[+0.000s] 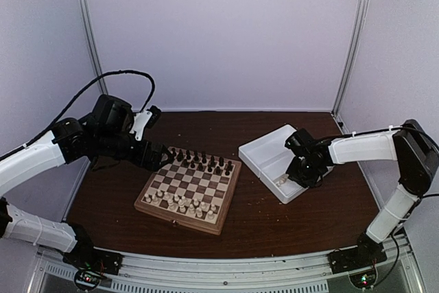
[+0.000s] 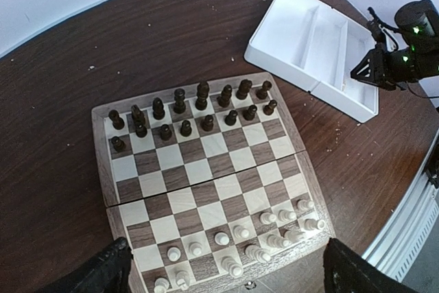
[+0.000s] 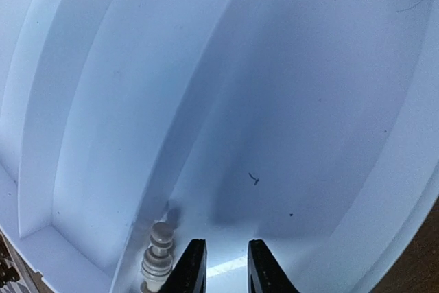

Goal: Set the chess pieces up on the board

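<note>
The wooden chessboard (image 1: 180, 183) (image 2: 199, 183) holds rows of dark pieces (image 2: 180, 101) at the back and white pieces (image 2: 233, 265) at the front. My left gripper (image 1: 161, 158) hangs open above the board's left side, empty. My right gripper (image 1: 293, 176) is over the white tray (image 1: 264, 152), its fingers apart with nothing between them. A white chess piece (image 3: 158, 259) lies along a divider in the tray, just left of those fingers in the right wrist view.
The dark table (image 1: 288, 231) is clear around the board and tray. Pale walls (image 1: 219, 39) enclose the back and sides.
</note>
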